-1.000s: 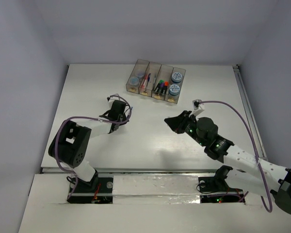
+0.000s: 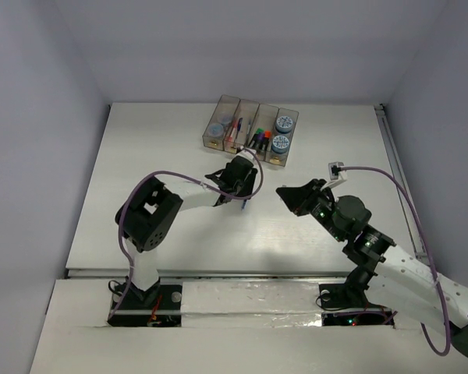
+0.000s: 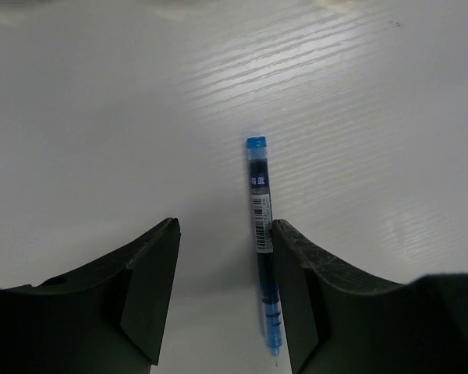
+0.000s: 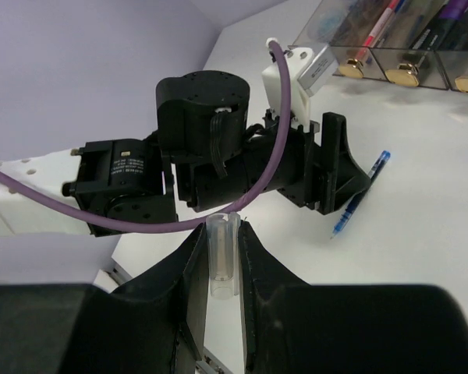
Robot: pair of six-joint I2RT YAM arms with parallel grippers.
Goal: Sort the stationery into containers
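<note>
A slim blue pen [image 3: 262,226] with a barcode label lies on the table. My left gripper is open above it; the pen is close by the right-hand finger [image 3: 296,273], and bare table shows beside the other finger. Whether finger and pen touch, I cannot tell. From the side, the pen [image 4: 361,196] is partly behind the left gripper's fingers. My right gripper is shut on a clear tube-like piece [image 4: 221,269], held off the table. At the back stands the see-through divided box [image 2: 257,107].
Of the box's compartments, the outer two hold round tubs [image 2: 281,144], while pens and markers [image 2: 265,140] lie in the middle ones. The table [image 2: 156,132] is clear on the left and along the front. A purple cable runs along each arm.
The left gripper has moved to the right. The pen lies further right than before. The right arm has shifted slightly right.
</note>
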